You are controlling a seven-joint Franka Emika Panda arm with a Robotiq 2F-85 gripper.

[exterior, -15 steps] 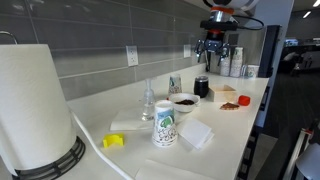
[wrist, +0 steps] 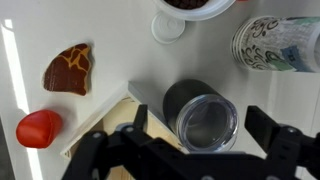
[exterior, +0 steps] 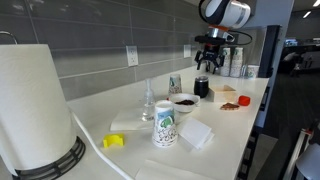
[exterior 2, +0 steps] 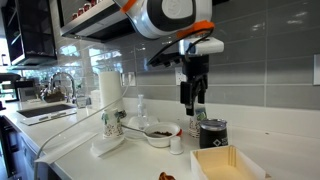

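Observation:
My gripper (exterior: 209,64) hangs open above the counter, its fingers apart and nothing between them. Below it stands a black canister (exterior: 201,88) with a round, shiny top. In the wrist view this canister (wrist: 180,98) shows between and ahead of the fingers, some distance from them. Exterior view 2 places the gripper (exterior 2: 193,100) above the canister (exterior 2: 213,136), with a visible gap between them. Beside the canister is a light wooden box (exterior 2: 228,163), partly covered by the gripper in the wrist view.
A brown steak-shaped piece (wrist: 68,69) and a red round object (wrist: 38,129) lie near the counter's edge. A patterned cup (wrist: 270,42), a bowl (exterior: 185,104) with dark contents and a small white lid (wrist: 168,27) are close by. Farther off stands a paper roll (exterior: 35,105).
My gripper has come down towards the counter over the last second, its fingers staying apart. The objects on the counter have not visibly moved.

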